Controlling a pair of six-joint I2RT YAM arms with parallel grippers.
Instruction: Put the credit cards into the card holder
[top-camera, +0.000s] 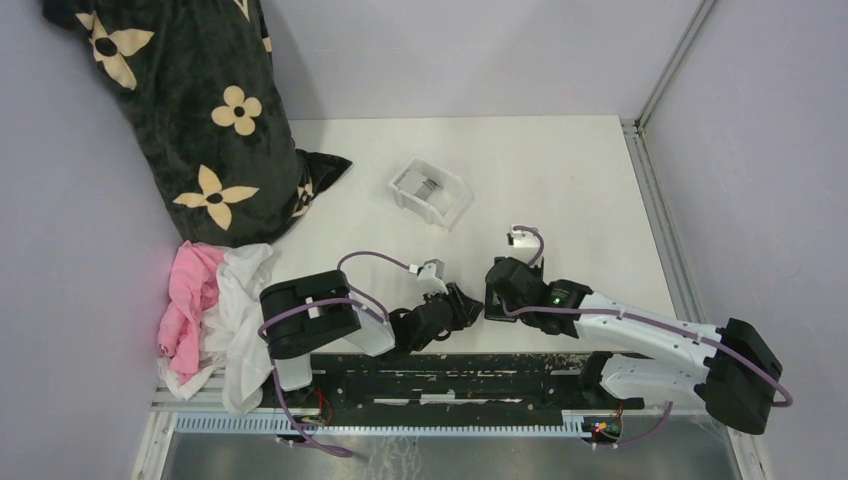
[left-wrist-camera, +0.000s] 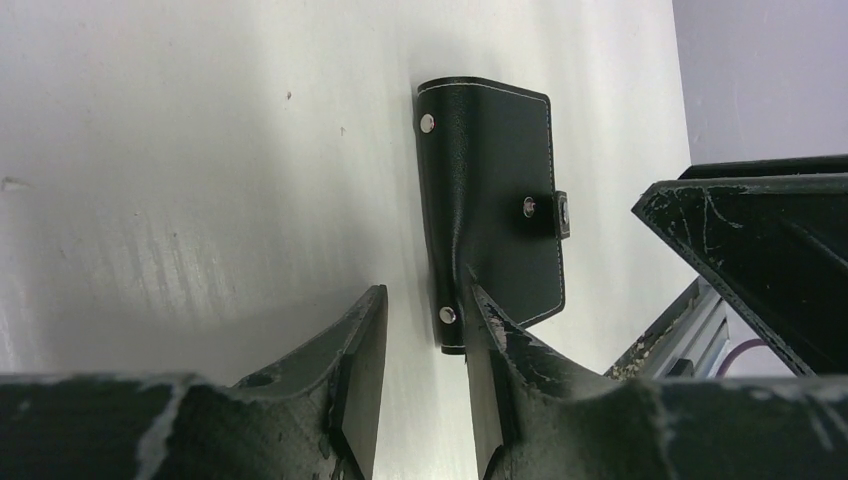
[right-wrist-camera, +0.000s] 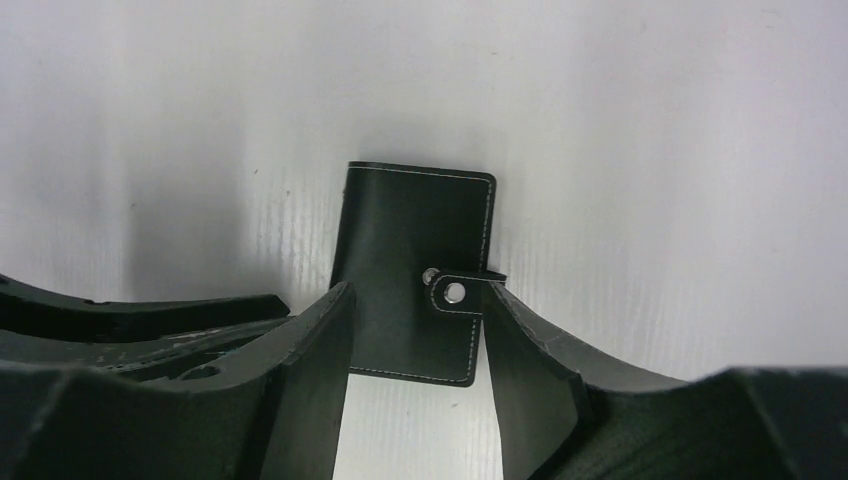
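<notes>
The black leather card holder (right-wrist-camera: 400, 230) lies closed and flat on the table, its snap strap (right-wrist-camera: 462, 293) folded over the right edge in the right wrist view. My right gripper is over it, open, the holder showing below the gap between its fingers. In the left wrist view the holder (left-wrist-camera: 505, 190) appears past my left gripper, whose fingers stand apart with nothing between them, beside the holder's spine. A white box (top-camera: 458, 207) at the table's back holds a stack of flat grey pieces, perhaps the cards (top-camera: 416, 185); details are too small to tell.
A dark patterned cloth (top-camera: 215, 130) and pink and white fabric (top-camera: 188, 300) line the left side. Bare table lies at the back right. Both arms work close together at the front, with part of the right gripper looming near the left one.
</notes>
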